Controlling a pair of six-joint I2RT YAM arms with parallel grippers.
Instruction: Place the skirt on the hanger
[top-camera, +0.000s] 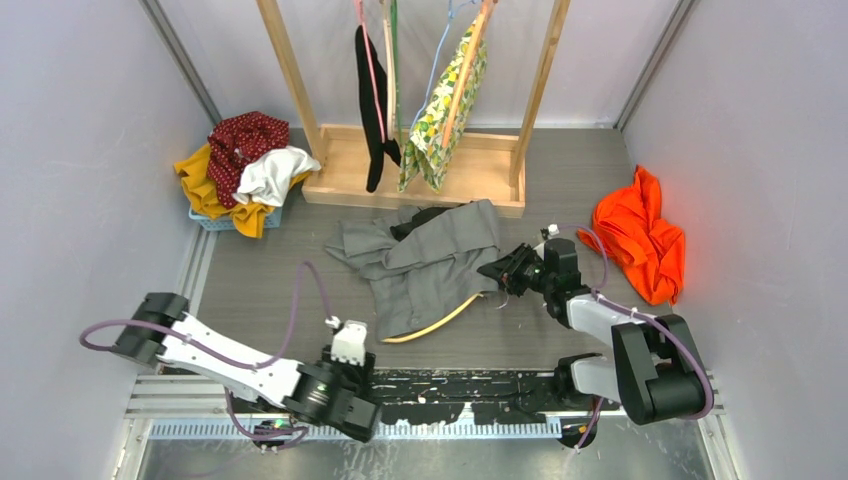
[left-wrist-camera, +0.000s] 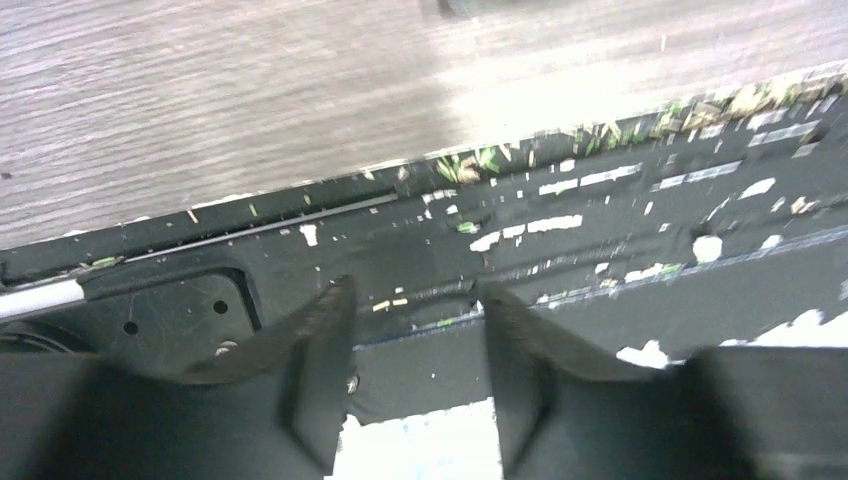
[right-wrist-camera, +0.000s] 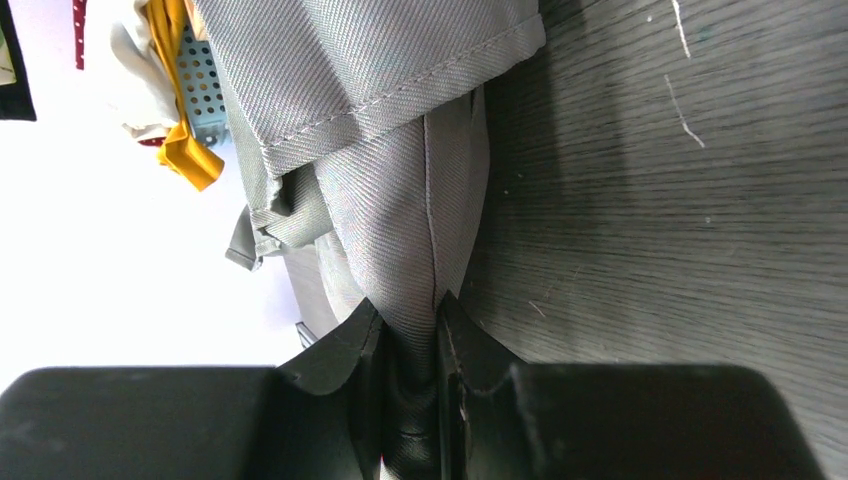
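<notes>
The grey skirt (top-camera: 440, 265) lies rumpled on the floor in front of the wooden rack, a dark patch showing among its folds. Along its lower edge curves part of a yellow hanger (top-camera: 435, 325); the rest of the hanger is hidden by cloth. At the skirt's right side my right gripper (top-camera: 502, 275) is shut on it, and the right wrist view shows bunched grey fabric (right-wrist-camera: 385, 210) running between the fingers. Apart from the skirt, at the lower left, is my left arm. The left gripper is part open over the black front rail, nothing between its fingers.
The wooden rack (top-camera: 340, 190) stands at the back, with a black garment (top-camera: 371, 110) and a yellow-green patterned cloth (top-camera: 440, 130) hanging from it. A blue basket (top-camera: 210, 222) of clothes sits back left; an orange cloth (top-camera: 640, 240) lies at the right.
</notes>
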